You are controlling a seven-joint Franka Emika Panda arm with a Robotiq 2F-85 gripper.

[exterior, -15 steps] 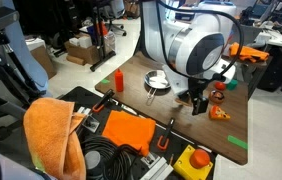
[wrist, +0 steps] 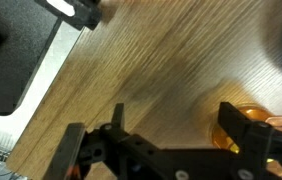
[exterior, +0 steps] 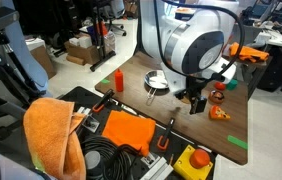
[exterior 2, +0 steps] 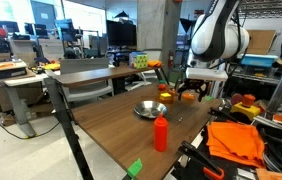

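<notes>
My gripper stands open over the wooden table, one finger (wrist: 99, 138) on the left of the wrist view and the other on the right. Nothing lies between the fingers but bare wood. An amber, round-rimmed object (wrist: 253, 107) shows at the lower right there, partly hidden behind the right finger; contact cannot be judged. In the second exterior view, the gripper (exterior 2: 207, 77) is raised above the table, close to an orange cup-like object (exterior 2: 189, 95). A metal pan (exterior 2: 151, 109) and a red bottle (exterior 2: 161, 133) stand farther along the tabletop.
An orange wedge-shaped item (exterior: 219, 114) and a red ring-like item (exterior: 216, 97) lie on the table's right side. Orange cloth (exterior: 129, 130) and black cables (exterior: 105, 158) are near the arm's base. Bare wood (exterior 2: 106, 122) stretches left of the pan.
</notes>
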